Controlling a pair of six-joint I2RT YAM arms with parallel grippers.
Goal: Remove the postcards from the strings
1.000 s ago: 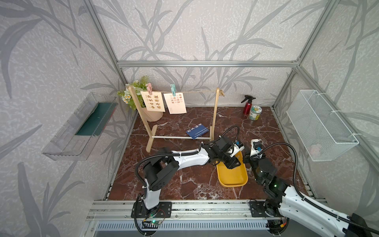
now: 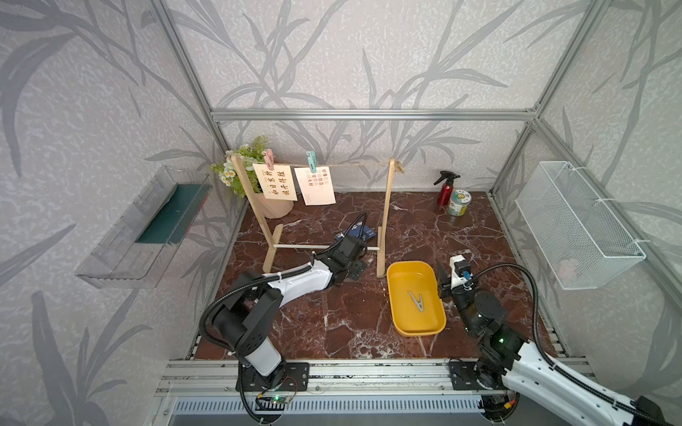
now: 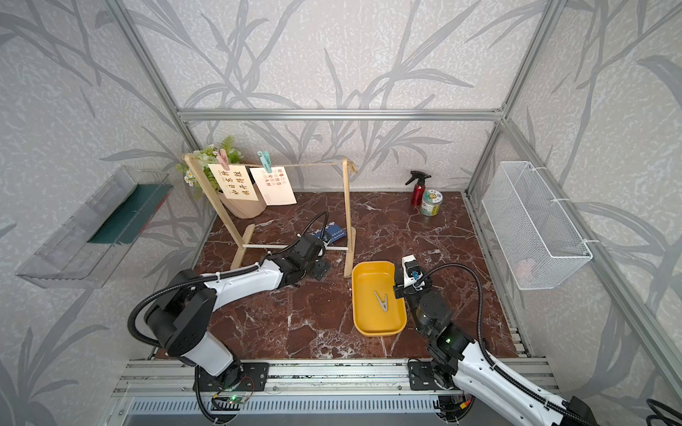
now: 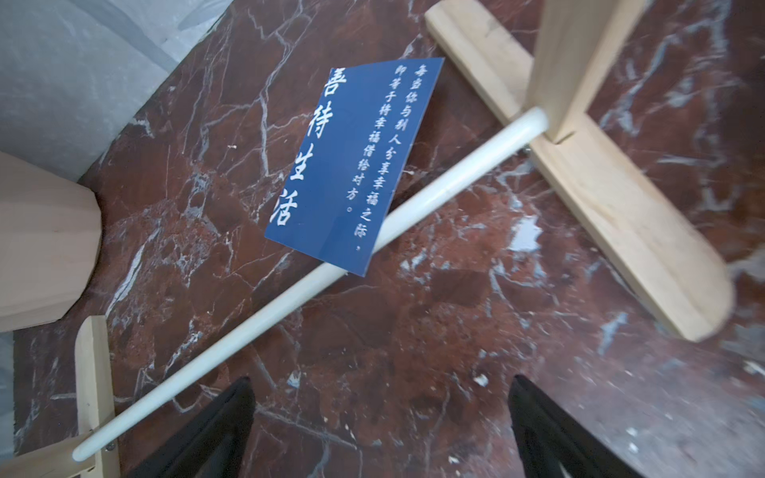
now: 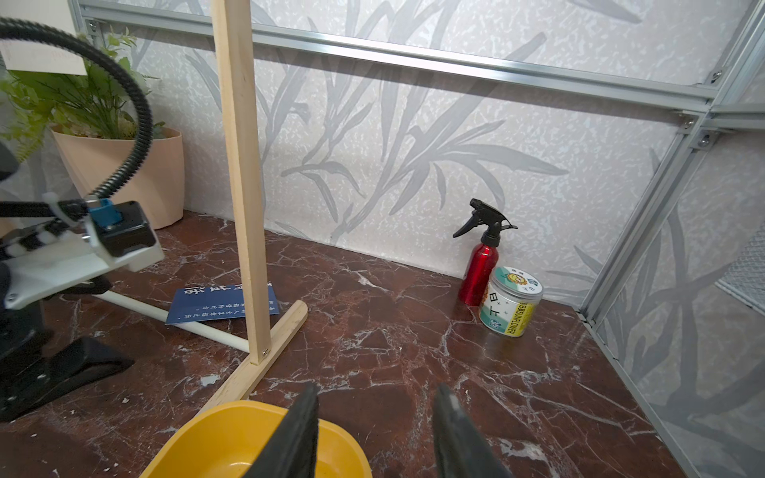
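Observation:
Two pale postcards (image 2: 273,182) hang from the string by a pink clip (image 2: 268,159) and a teal clip (image 2: 311,161). A blue postcard (image 4: 350,151) lies at the foot of the wooden stand (image 4: 637,239), across its white bar. My left gripper is over the table in front of that card, open with nothing between its fingers. My right gripper stands by the yellow tray's right side, its fingers apart and empty. A grey clip (image 2: 417,301) lies in the yellow tray (image 2: 440,319).
A potted plant (image 5: 115,167) is behind the stand at left. A red spray bottle (image 5: 482,263) and a tin (image 5: 510,306) stand at back right. Wall baskets hang on both sides. The table's back centre-right is clear.
My left gripper has moved from over the yellow tray leftward to the stand, uncovering the grey clip. My right arm has shifted slightly.

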